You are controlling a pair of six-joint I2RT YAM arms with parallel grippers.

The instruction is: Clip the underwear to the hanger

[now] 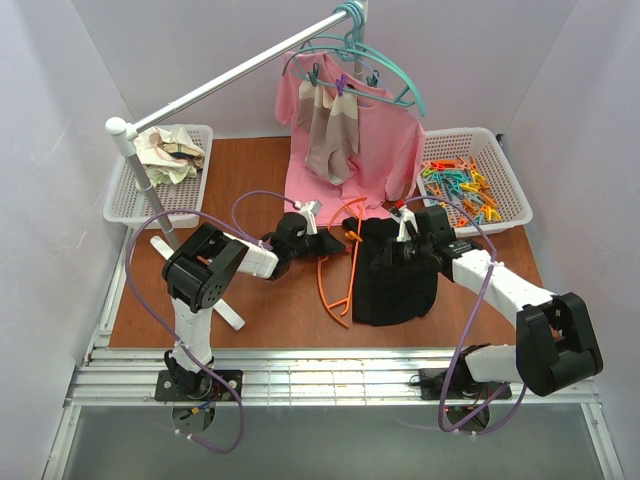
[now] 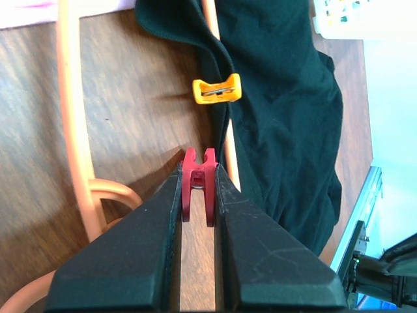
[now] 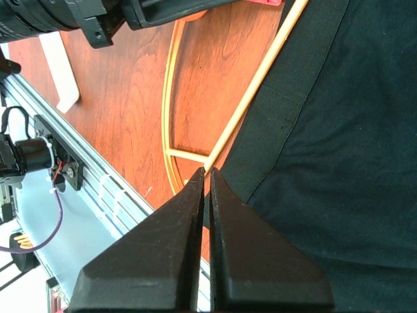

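Note:
The black underwear (image 1: 393,295) lies on the table along the straight bar of an orange hanger (image 1: 333,305). In the left wrist view a yellow clip (image 2: 216,89) grips its edge at that bar. My left gripper is shut on a red clip (image 2: 195,176), just short of the fabric's edge and bar, below the yellow clip. My right gripper is shut, nothing visible between its fingers, over the underwear near the end of the hanger's bar.
A basket of clips (image 1: 506,190) stands back right, a basket with cloths (image 1: 125,195) back left. A rack (image 1: 240,70) holds hangers with a pink shirt and clipped garment. A white bar (image 1: 225,311) lies at the front left.

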